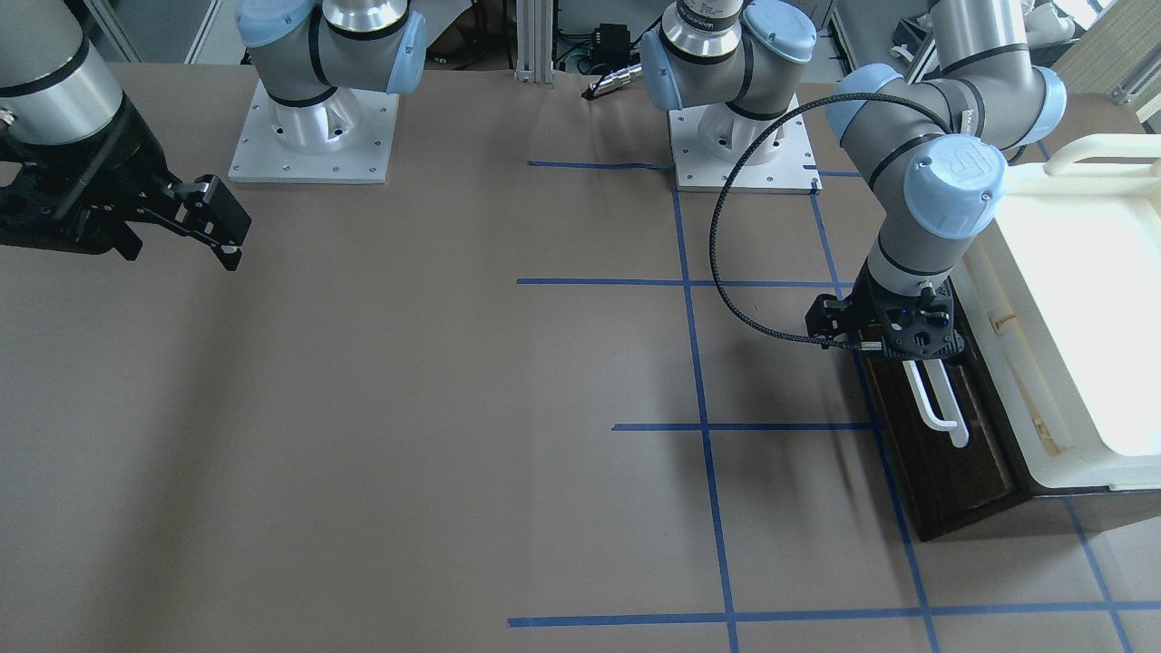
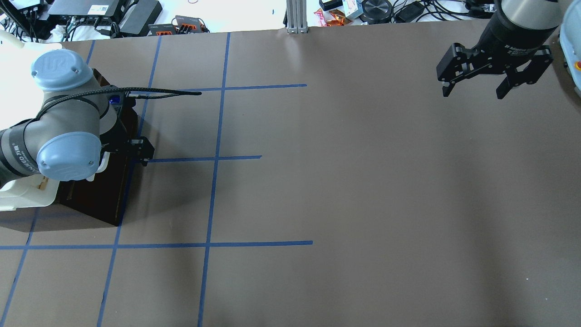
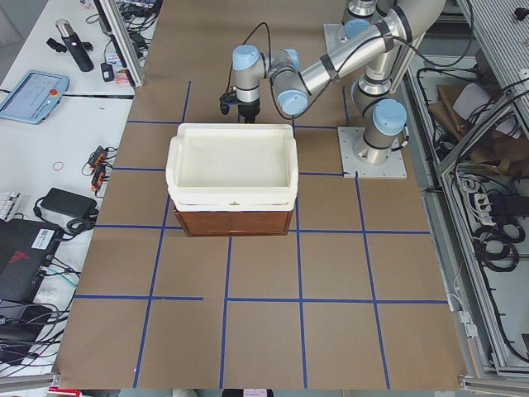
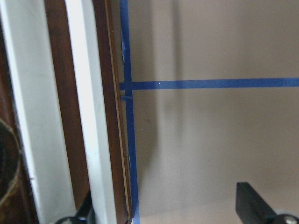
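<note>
My gripper (image 1: 871,326) is low over the front of a dark wooden box (image 1: 947,484), beside its white handle (image 1: 938,419). In the left wrist view the handle's two long white bars (image 4: 91,116) run along the dark wood at the left, with one black finger (image 4: 84,214) against them and the other (image 4: 252,205) over bare table at the right, so the fingers stand apart. The handle's ends are hidden there. A white bin (image 3: 231,165) sits on top of the box.
Blue tape lines (image 1: 707,457) grid the table (image 1: 435,414). Another arm's black gripper (image 2: 493,68) hangs at the far side, and other arm bases (image 1: 316,152) stand behind. The middle of the table is clear.
</note>
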